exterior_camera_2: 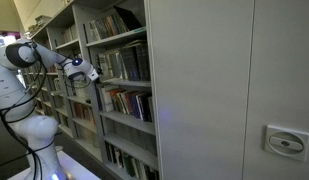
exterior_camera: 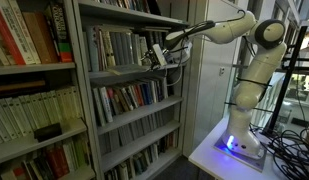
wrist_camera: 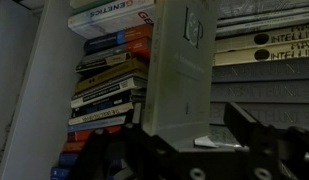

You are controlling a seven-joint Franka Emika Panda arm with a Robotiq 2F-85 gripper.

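Observation:
My gripper is at the bookshelf, its dark fingers (wrist_camera: 244, 130) spread on either side of a pale, flat panel with a small emblem (wrist_camera: 184, 75). That panel looks like a book cover, though a shelf board cannot be ruled out. A gap shows by the right finger; contact on the left is too dark to judge. Exterior view 1 has the gripper (exterior_camera: 154, 58) near the front of an upper shelf, at the right end of a row of books (exterior_camera: 114, 46). From the other side, the gripper (exterior_camera_2: 92, 75) also appears close to the shelf fronts.
Books with coloured spines (wrist_camera: 112, 85) lie left of the panel in the wrist view, and dark volumes (wrist_camera: 264, 75) on its right. A grey upright (wrist_camera: 29, 85) bounds the left side. The white table (exterior_camera: 222, 160) under the arm is largely clear.

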